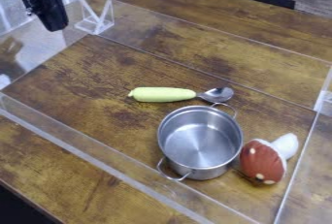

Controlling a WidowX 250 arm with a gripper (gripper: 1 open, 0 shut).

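Note:
My black gripper [52, 16] is at the top left, raised over the clear side wall of the enclosure, away from the objects; it looks shut, with nothing visible between its fingers. A metal spoon with a pale yellow-green handle [161, 95] lies mid-table. A steel pot [199, 143] with two handles sits below the spoon, and a red-and-white toy mushroom [266, 160] lies to its right.
Clear plastic walls border the wooden table [104, 73], with a clear bracket [95, 16] near the top left. The left and back parts of the table are free.

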